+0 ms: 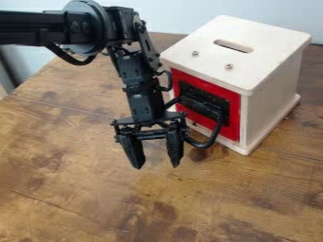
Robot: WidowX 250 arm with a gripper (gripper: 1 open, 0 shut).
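My black arm reaches in from the upper left, and its gripper [154, 151] points down over the wooden table [76, 189], in front of a pale wooden box [263, 90]. The two fingers stand apart with only tabletop seen between them. The box has a slot on top and a red front panel [187, 74] carrying a black fitting with a curved cable or handle, partly hidden behind my wrist.
The table is bare to the left and in the foreground. Its back edge runs behind the arm at the upper left, with a white wall beyond.
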